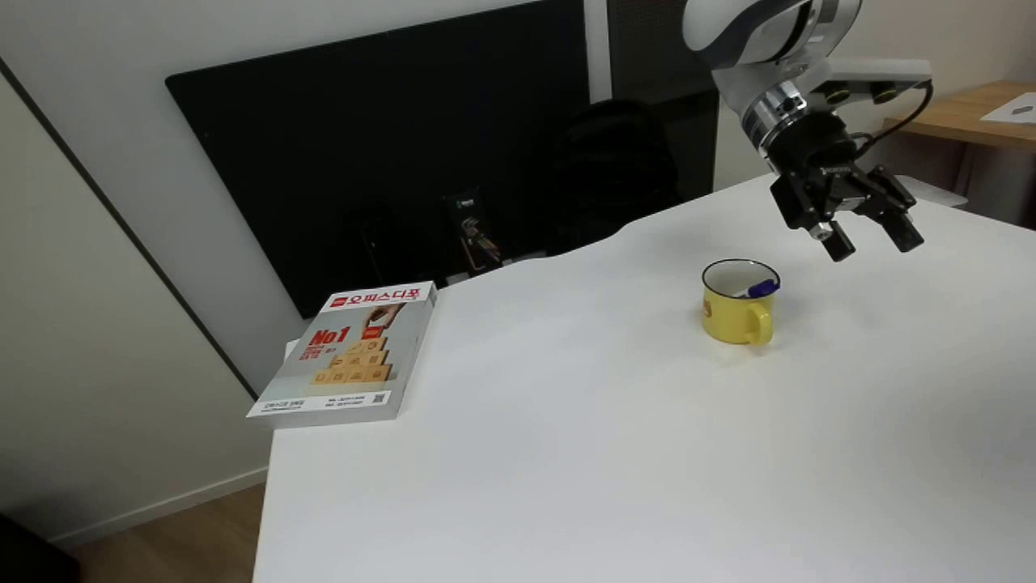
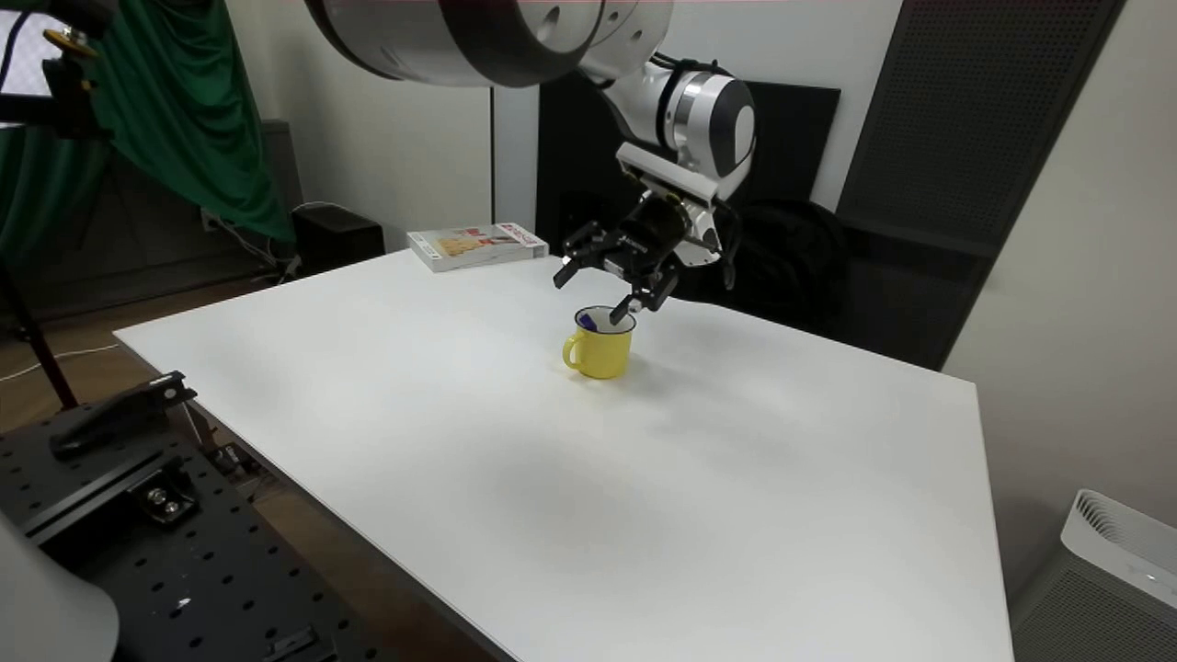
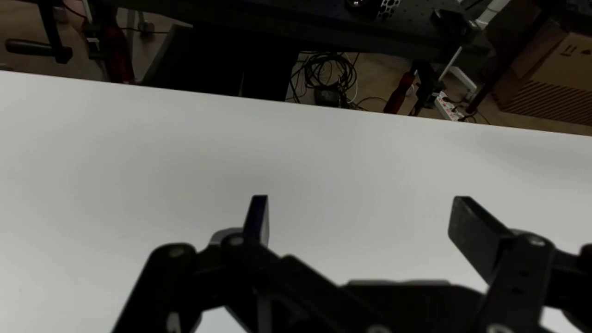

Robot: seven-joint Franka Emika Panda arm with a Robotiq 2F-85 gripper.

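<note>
A yellow mug [image 1: 730, 316] with a dark rim stands upright on the white table, and a blue-capped marker [image 1: 763, 288] rests inside it. In exterior view 2 the same mug [image 2: 602, 352] has its handle turned to the left. My gripper [image 1: 877, 244] hangs above the table, up and to the right of the mug in exterior view 1. Its fingers are spread open, with only bare table visible between them in the wrist view [image 3: 360, 213]. The mug and marker do not appear in the wrist view.
A thick catalogue [image 1: 341, 359] lies at the table's left end in exterior view 1. Most of the white table [image 2: 530, 496] is bare. Beyond the table edge in the wrist view are a dark mounting bench and coiled cables [image 3: 333, 75].
</note>
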